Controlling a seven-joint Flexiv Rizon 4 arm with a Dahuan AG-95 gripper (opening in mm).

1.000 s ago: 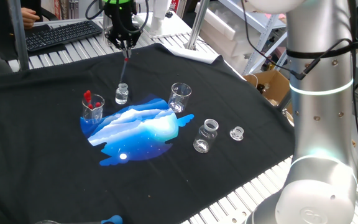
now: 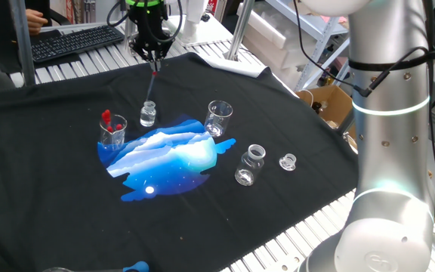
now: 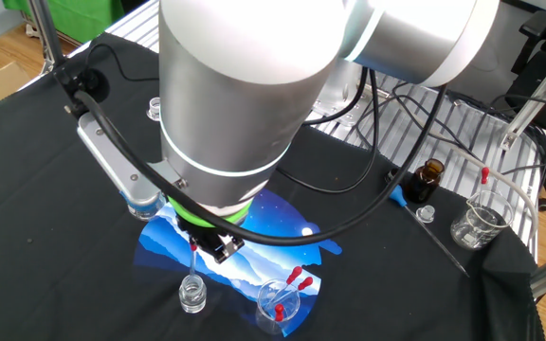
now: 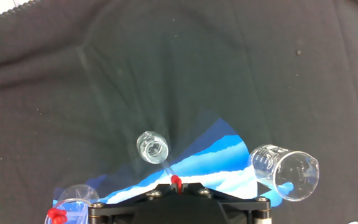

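Note:
My gripper (image 2: 155, 63) is shut on the red bulb of a thin dropper (image 2: 151, 89), which hangs down slightly tilted. Its lower end reaches the mouth of a small clear glass bottle (image 2: 148, 114) on the black cloth; how deep it goes I cannot tell. In the wrist view the red bulb (image 4: 176, 182) shows between the fingertips, and the bottle (image 4: 152, 147) stands just beyond. A beaker (image 2: 112, 134) beside it holds several red-topped droppers (image 2: 106, 118).
An empty beaker (image 2: 218, 119), a larger open glass bottle (image 2: 250, 165) and a glass stopper (image 2: 288, 162) stand to the right. A brown bottle (image 3: 427, 179), a blue-bulbed dropper (image 3: 430, 230) and another beaker (image 3: 481, 221) are across the table. The near cloth is mostly clear.
My gripper and the dropper have shifted only very slightly, a touch lower. The bottle and other glassware stay where they were.

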